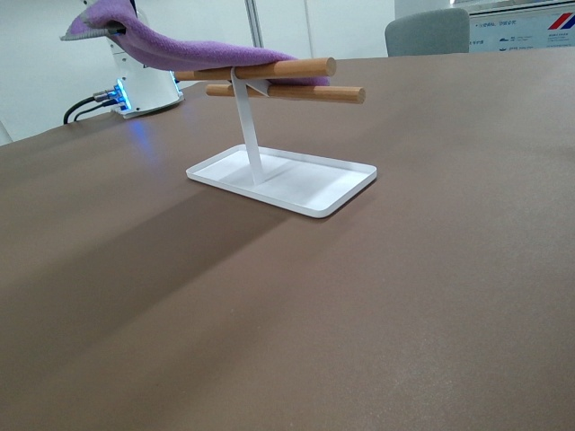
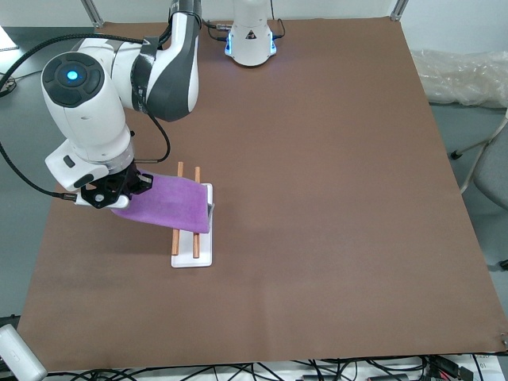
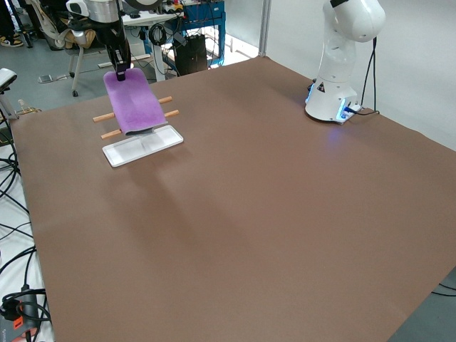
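A purple cloth (image 2: 171,205) (image 1: 198,54) (image 3: 134,101) is draped over a small rack with two wooden rods (image 2: 196,246) (image 1: 314,94) (image 3: 171,114) on a white base tray (image 2: 202,258) (image 1: 314,189) (image 3: 142,148). The arm's gripper (image 2: 127,190) (image 3: 120,71) sits at the cloth's far end, over the rack's side, where the cloth is raised in the top view. Whether its fingers are closed on the cloth cannot be made out clearly.
The brown table (image 2: 333,198) is otherwise clear. The arm's base (image 2: 250,44) (image 3: 331,100) with cables stands at the table's edge. Cables run along another edge, and a grey chair (image 2: 496,167) is beside the table.
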